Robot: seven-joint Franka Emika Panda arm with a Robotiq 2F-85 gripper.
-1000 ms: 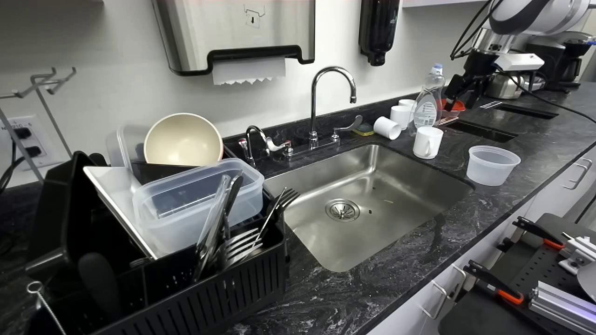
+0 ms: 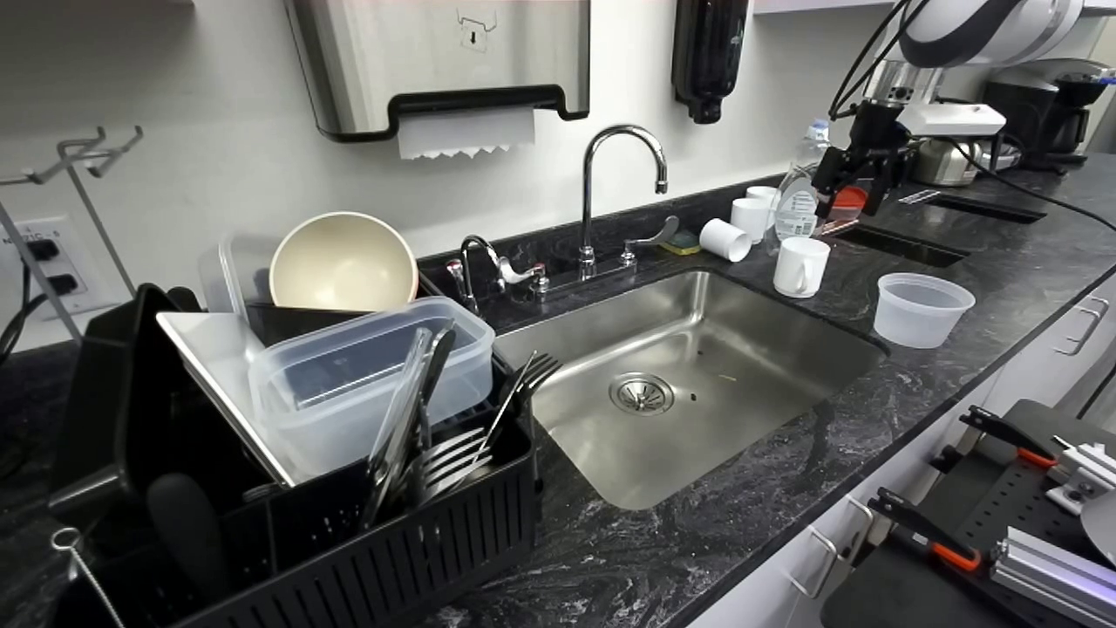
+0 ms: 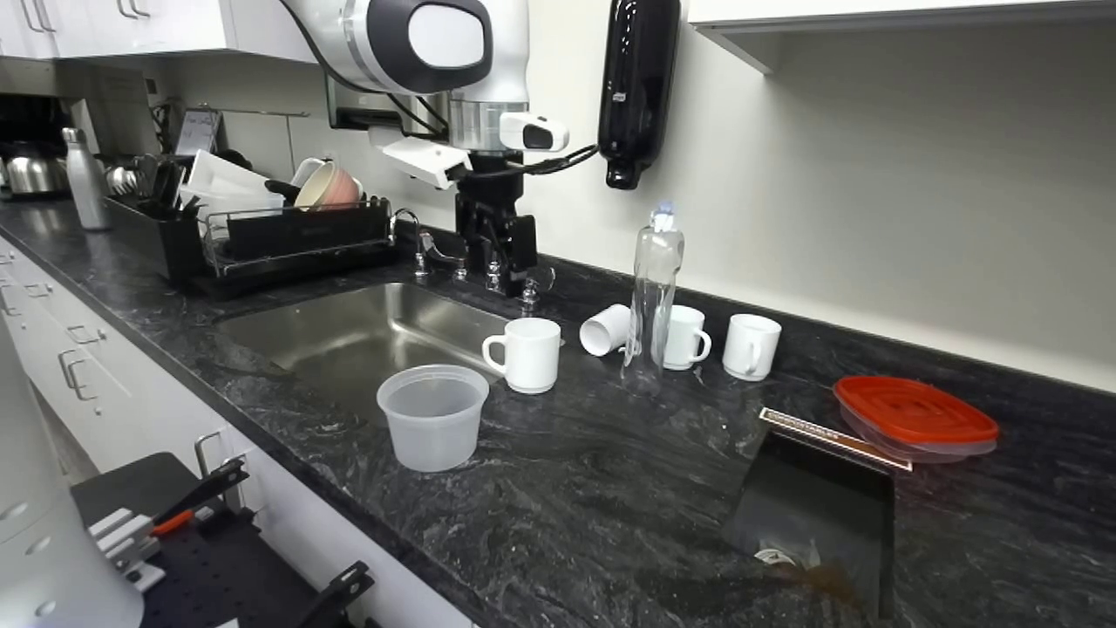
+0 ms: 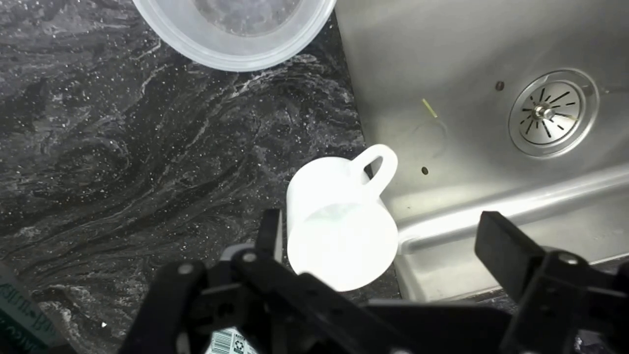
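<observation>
My gripper is open and points down, with its two black fingers wide apart. In the wrist view a white mug (image 4: 321, 183) shows below and between them, nearer the left finger (image 4: 269, 233). The mug stands upright by the sink's edge, its handle towards the basin. In exterior view 2 my gripper (image 3: 513, 277) hangs above the counter, higher than the mug (image 3: 531, 356), and nothing is in its grasp. A translucent plastic tub (image 3: 433, 424) stands on the counter nearer the front edge.
Behind the mug stand a clear soap bottle (image 2: 800, 194), a tipped white cup (image 2: 724, 240) and two more white mugs. The steel sink (image 2: 722, 366) is empty. A red-lidded container (image 3: 915, 410) lies beside a dark counter opening (image 3: 816, 513). A full dish rack (image 2: 398, 565) stands beyond the sink.
In exterior view 1 my arm and gripper have shifted a little to the left, towards the soap bottle. The mugs, tub and other objects have stayed in place.
</observation>
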